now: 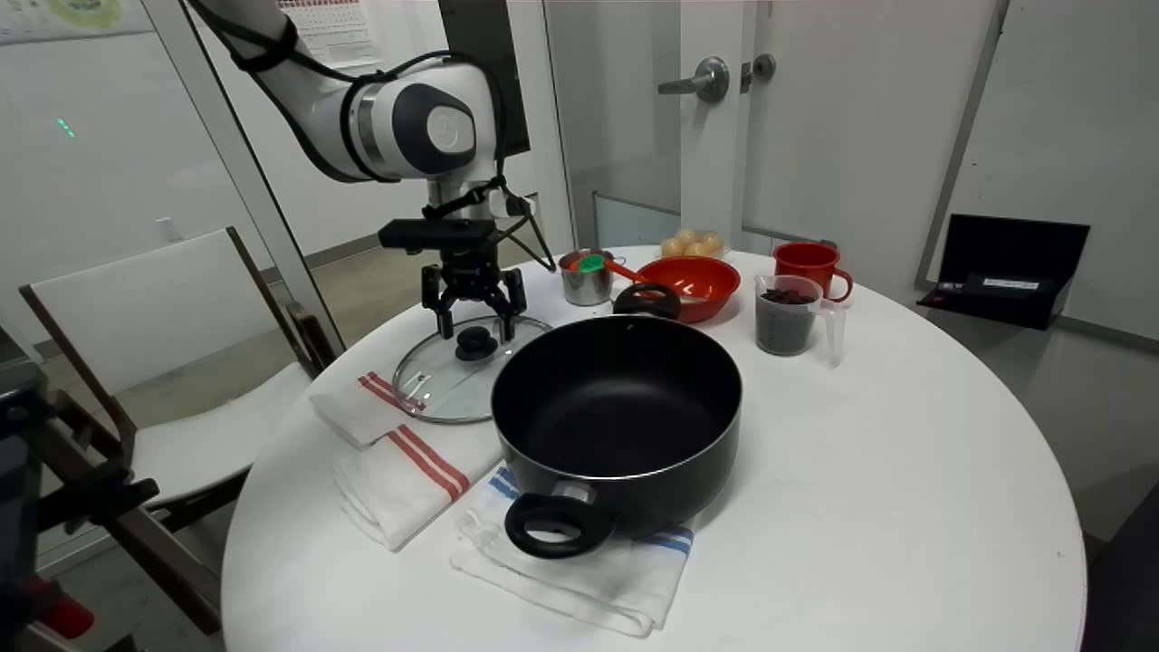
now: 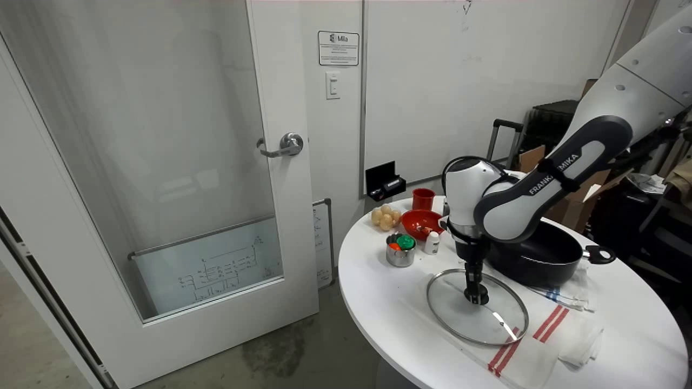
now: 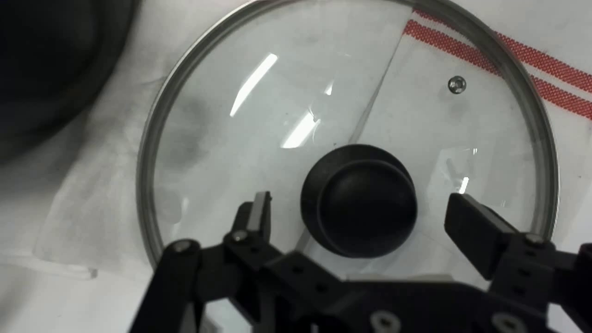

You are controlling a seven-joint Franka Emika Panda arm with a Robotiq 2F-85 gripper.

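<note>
A glass lid [image 1: 447,380] with a steel rim lies on the table, partly over a white towel with red stripes. Its round black knob [image 3: 366,208] shows in the wrist view between my two fingers, with a gap on either side. My gripper [image 1: 475,326] is open, low over the lid and pointing down at the knob. In the wrist view one finger [image 3: 258,219] stands left of the knob and the other to its right. Beside the lid is a large black pot [image 1: 619,402], empty and uncovered, resting on a folded blue-striped towel [image 1: 592,576].
Behind the pot stand a small steel pot [image 1: 587,284], a red bowl [image 1: 695,284], a red mug [image 1: 809,261] and a measuring cup [image 1: 785,326] with dark contents. Eggs [image 2: 386,218] sit near the table's edge. The table's right side [image 1: 924,478] is bare.
</note>
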